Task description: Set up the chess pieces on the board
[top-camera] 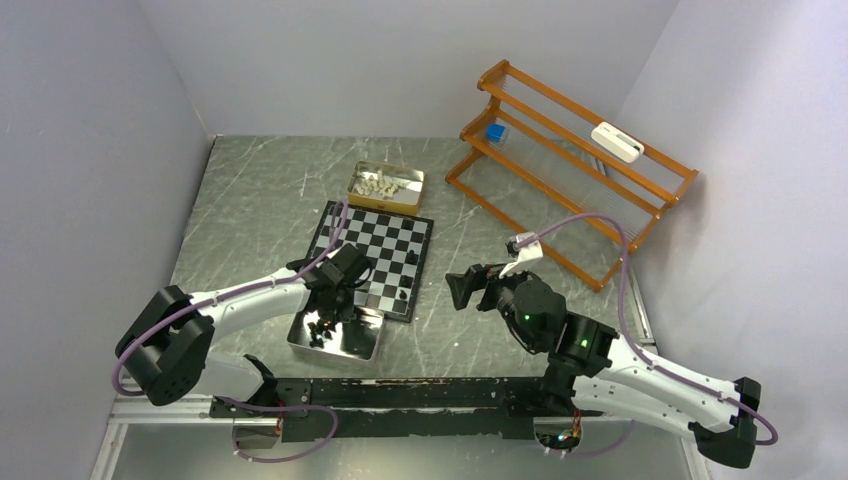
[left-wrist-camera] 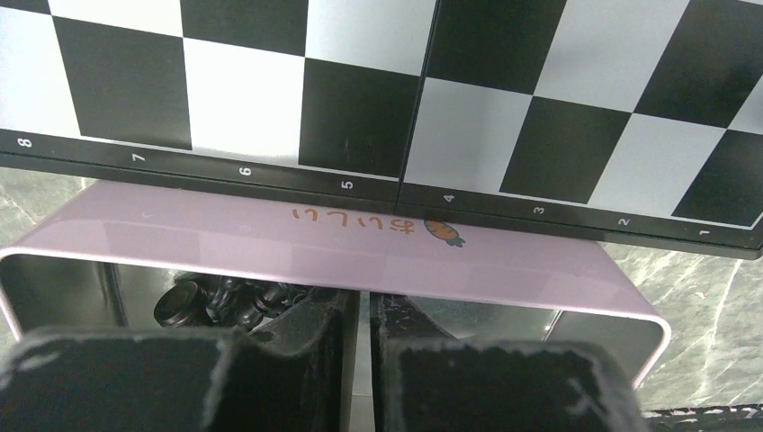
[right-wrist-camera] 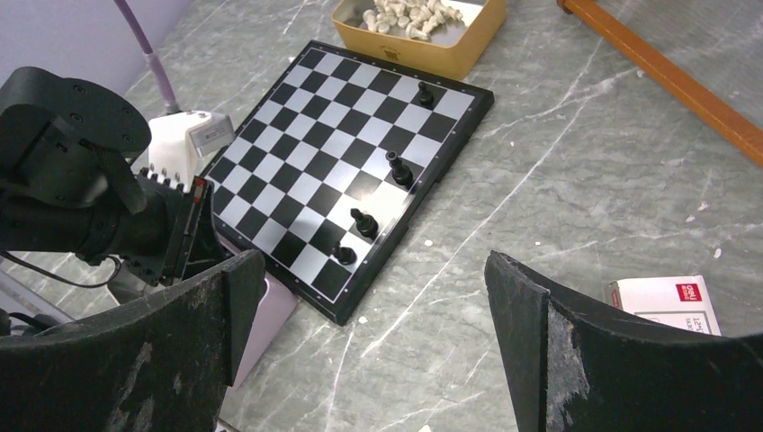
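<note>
The chessboard point(top-camera: 380, 240) carries several upright black pieces along its right side, including one piece point(right-wrist-camera: 399, 173) near the middle of that edge. My left gripper is down in the pink-walled tin point(left-wrist-camera: 540, 270), among loose black pieces point(left-wrist-camera: 184, 304); its fingers are closed to a narrow gap, and whatever is between their tips is hidden. A yellow tin point(right-wrist-camera: 423, 54) of white pieces stands behind the board. My right gripper hangs right of the board, open and empty.
A wooden rack point(top-camera: 560, 180) stands at the back right, with a blue box and a white object on it. A small white box point(right-wrist-camera: 661, 301) shows in the right wrist view. The table between board and rack has a small white box on it.
</note>
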